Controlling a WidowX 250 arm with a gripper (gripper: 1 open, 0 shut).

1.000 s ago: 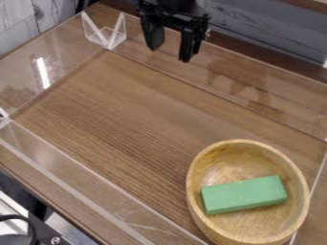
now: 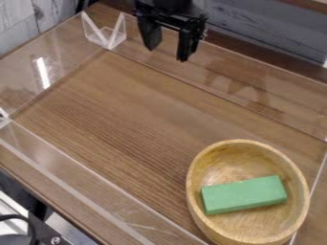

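Note:
My gripper [image 2: 167, 48] hangs at the top centre of the camera view, dark, with its two fingers apart and nothing between them, high over the back of the wooden table [image 2: 115, 129]. At the lower right a round light-wood bowl [image 2: 211, 158] holds a green rectangular block [image 2: 243, 194], lying flat inside it.
A clear, angular transparent object [image 2: 106, 33] stands at the back left, left of the gripper. The middle of the table is bare. A pale grey wall or ledge borders the back, and dark cables lie at the lower left edge.
My gripper has shifted very slightly at the top of the view; the bowl and block have stayed where they were.

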